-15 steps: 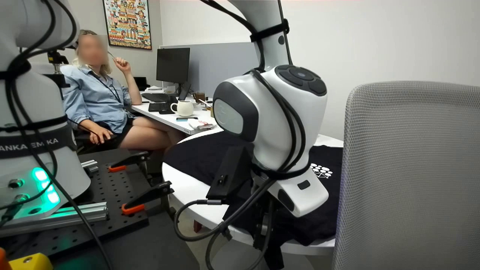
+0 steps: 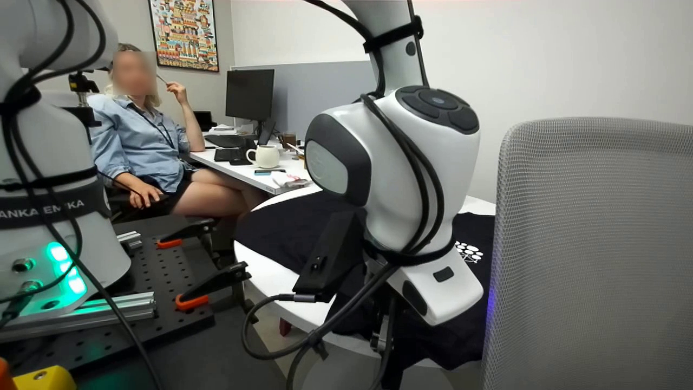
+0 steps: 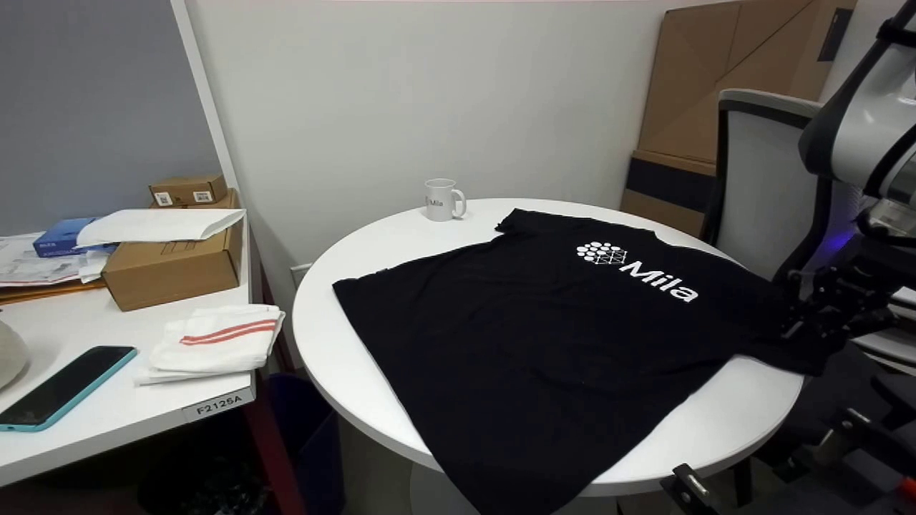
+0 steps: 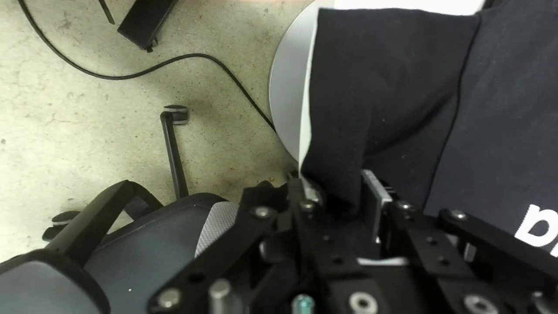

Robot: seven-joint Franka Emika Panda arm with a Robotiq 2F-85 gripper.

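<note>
A black T-shirt (image 3: 524, 326) with a white Mila print lies spread over the round white table (image 3: 322, 317). In exterior view 2 its sleeve end reaches the right table edge, beside my gripper (image 3: 803, 317). The wrist view shows the sleeve (image 4: 387, 78) running down between the parted fingers of my gripper. A gap shows between the fingers, with dark cloth in it; whether either finger touches the cloth is hard to see. Exterior view 1 has the hand (image 2: 422, 175) in front of the shirt, fingertips mostly hidden.
A white mug (image 3: 440, 200) stands at the table's back edge. Close to the arm is a grey mesh chair (image 2: 591, 253). To the left, a desk holds boxes, a folded towel (image 3: 219, 339) and a phone (image 3: 69, 386). A person (image 2: 146, 136) sits behind the robot base.
In exterior view 1, the hand has shifted slightly right and down. The shirt's near edge by the hand hangs a little differently over the table's rim.
</note>
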